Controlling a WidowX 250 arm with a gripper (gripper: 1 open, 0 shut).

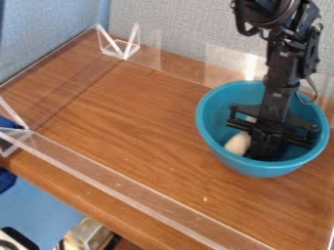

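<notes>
A blue bowl (216, 122) stands at the right of the wooden table. My black gripper (268, 146) reaches down inside it from above. A pale cream oval object (239, 143) lies in the bowl just left of the fingers. The fingertips are dark and low in the bowl, and the gripper looks shut; whether anything is between the fingers is hard to see.
The wooden table (117, 117) is clear on the left and middle. Clear plastic edging runs along its sides, with clear corner pieces at the back left and left edge. A grey wall stands behind.
</notes>
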